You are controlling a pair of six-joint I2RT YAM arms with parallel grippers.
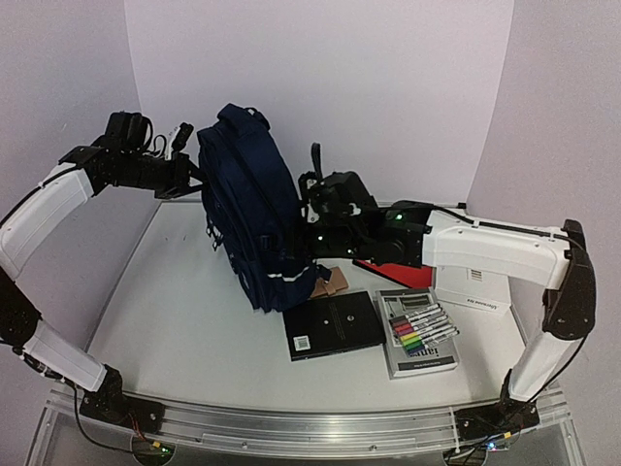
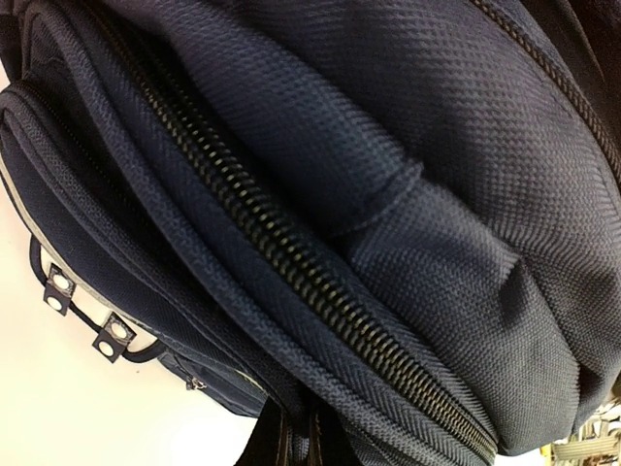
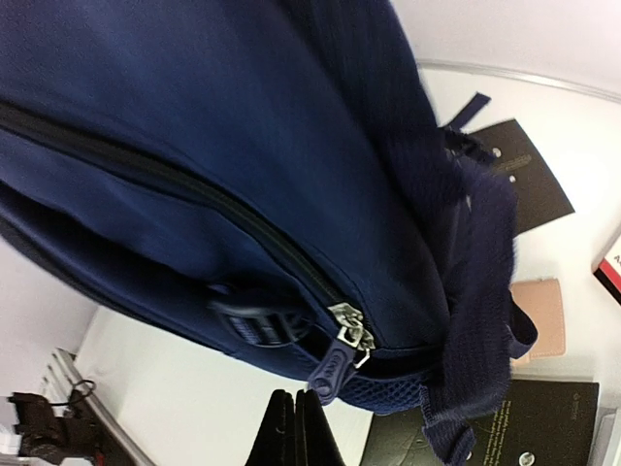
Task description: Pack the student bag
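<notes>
A dark blue backpack (image 1: 254,204) stands tilted at the middle left, its top leaning toward the left arm. In the left wrist view, a long zipper (image 2: 281,243) crosses the bag, and my left gripper appears shut on the edge of its fabric. On the bag's right side, my right gripper has its fingers together with nothing visible between them. A zipper slider (image 3: 351,325) with a blue pull tab (image 3: 333,371) hangs just beyond those fingertips. The bag's inside is hidden.
Right of the bag lie a black notebook (image 1: 330,328), a tan item (image 1: 335,282), a grey box (image 1: 419,364) with several markers (image 1: 424,328) on it, a red item (image 1: 408,276) and a white box (image 1: 473,288). Bare table (image 1: 175,320) lies at the left.
</notes>
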